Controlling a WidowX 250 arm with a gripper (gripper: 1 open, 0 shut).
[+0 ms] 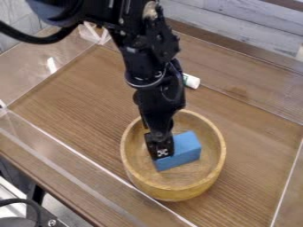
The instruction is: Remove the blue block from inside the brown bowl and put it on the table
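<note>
The blue block (pixel 180 152) lies inside the brown bowl (pixel 175 190), on its floor toward the right. My black gripper (pixel 160 146) reaches down into the bowl from above, its tip at the block's left side. Part of the block's left end is hidden behind the gripper. Nothing shows held in the gripper, but the gap between its fingers cannot be made out from this side.
A small white object (pixel 190 81) lies on the wooden table (pixel 71 102) behind the bowl. Bare table spreads to the left and right of the bowl. A dark cable and hardware (pixel 21 209) fill the near left corner.
</note>
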